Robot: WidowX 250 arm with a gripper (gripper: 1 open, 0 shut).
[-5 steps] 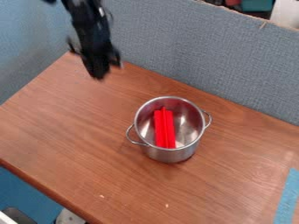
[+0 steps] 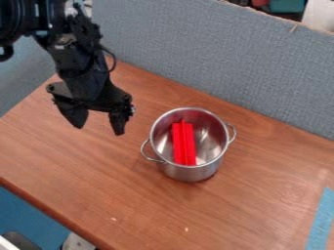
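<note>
A silver pot [image 2: 208,168] with two side handles stands on the wooden table right of centre, holding red bar-like objects [image 2: 185,144], at least two, side by side. My black gripper [image 2: 98,119] is open over the table to the left of the pot, apart from it, with nothing visible between its fingers.
The wooden table [image 2: 131,195] is bare around the pot and below my gripper. A grey padded wall [image 2: 235,68] runs along the back. A blue strip [image 2: 319,215] lies at the right edge, and blue floor shows at the lower left.
My gripper has come down and toward the front from the back left, lower over the table. The pot and red objects have not moved.
</note>
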